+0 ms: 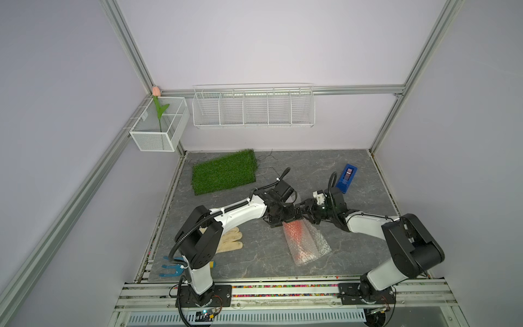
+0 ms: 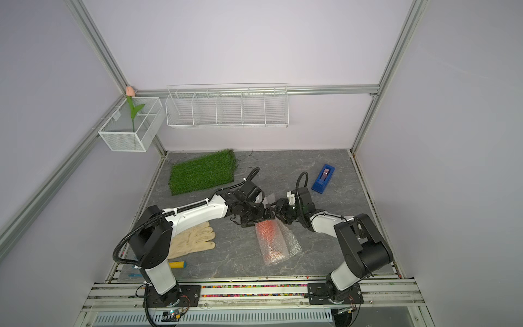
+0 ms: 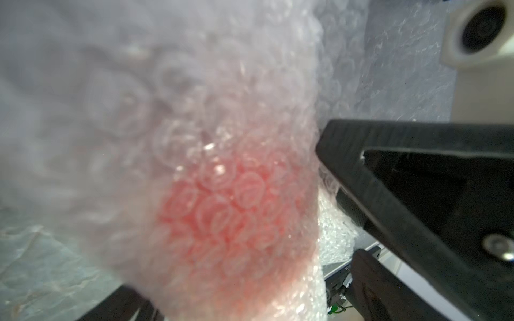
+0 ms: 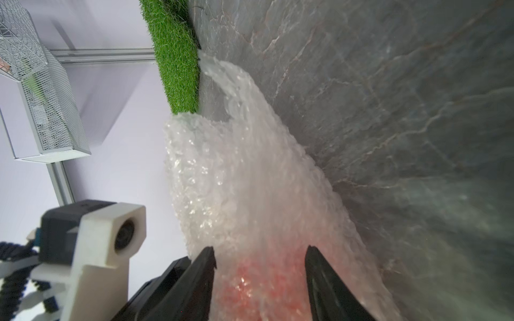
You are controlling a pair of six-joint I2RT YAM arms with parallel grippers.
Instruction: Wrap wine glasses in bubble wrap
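Note:
A sheet of clear bubble wrap is rolled around something reddish and extends toward the table's front edge; no glass shape can be made out through it. Both grippers meet at its far end. My left gripper is open, one of its fingers beside the wrapped bundle, which fills the left wrist view. From the right, my right gripper has its fingers parted on either side of the bundle, the red showing between them. Whether those fingers press on the wrap cannot be told. The wrap's loose far end points toward the grass mat.
Green grass mat lies at the back left, and a blue object at the back right. Beige gloves and a blue fork tool sit near the left arm's base. Wire baskets hang behind. Front right table is clear.

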